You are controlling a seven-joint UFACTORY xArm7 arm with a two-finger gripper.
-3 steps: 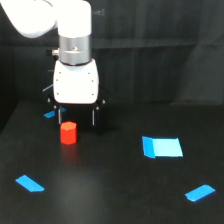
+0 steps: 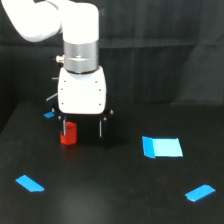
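A small red block [image 2: 70, 134] stands on the dark table, left of the middle. Just above and around its level hangs my gripper [image 2: 82, 127], below the white hand, with its thin dark fingers spread wide. The left finger overlaps the block in the picture, and the right finger is clear of it on the right. Whether the left finger touches the block cannot be told from this one view. Nothing appears to be held.
A light-blue piece [image 2: 167, 147] with a darker blue strip [image 2: 148, 147] lies to the right. Blue tape marks lie at front left [image 2: 29, 184], front right [image 2: 200, 192] and back left [image 2: 49, 115]. The table's front middle is clear.
My gripper has come down and shifted slightly right, its left finger now overlapping the block in the picture. The red block looks unmoved.
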